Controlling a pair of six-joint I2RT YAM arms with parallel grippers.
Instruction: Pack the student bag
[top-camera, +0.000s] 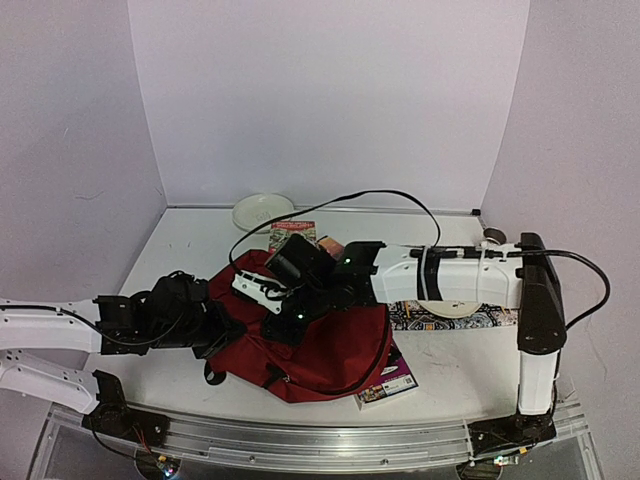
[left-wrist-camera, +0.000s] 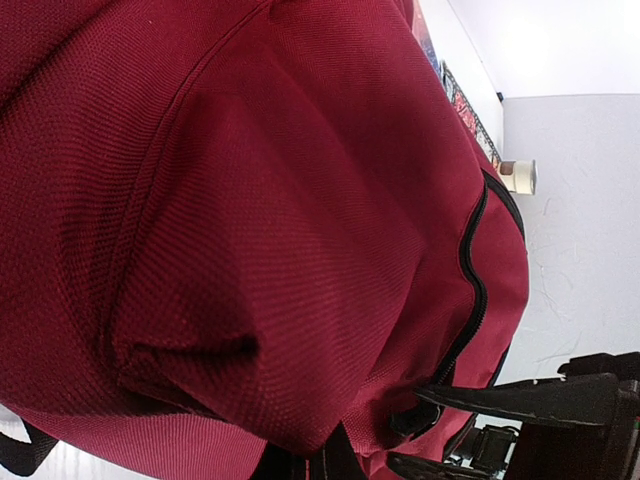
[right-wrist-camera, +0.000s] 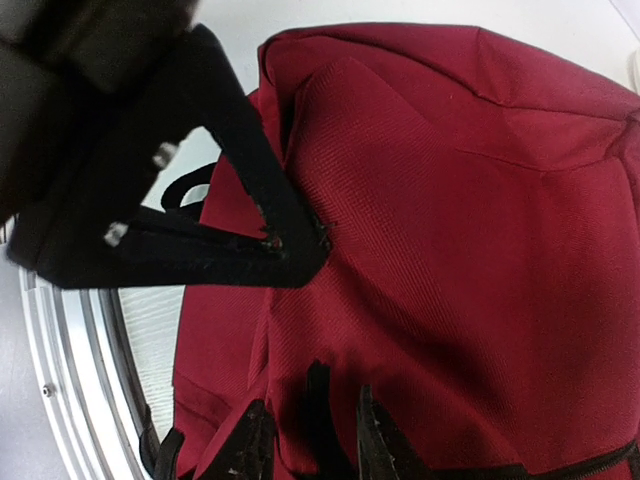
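Note:
The red bag (top-camera: 330, 350) lies slumped in the middle of the table, its cloth filling most of both wrist views. At its left side my left gripper (top-camera: 236, 330) is shut on a fold of the cloth; in the right wrist view its fingertips (right-wrist-camera: 300, 255) meet at the bag's edge. My right gripper points down over the bag with its fingers apart. A black strip (right-wrist-camera: 318, 405), perhaps a zipper pull or strap end, shows between those fingers, and I cannot tell whether they touch it. A black zipper (left-wrist-camera: 474, 270) curves along the bag.
Behind the bag are a white plate (top-camera: 262, 210) and a red-covered book (top-camera: 292, 233). Another book (top-camera: 390, 385) sticks out from under its right side. A patterned mat (top-camera: 490, 316) with a plate lies to the right, beneath my right arm. The front right table is bare.

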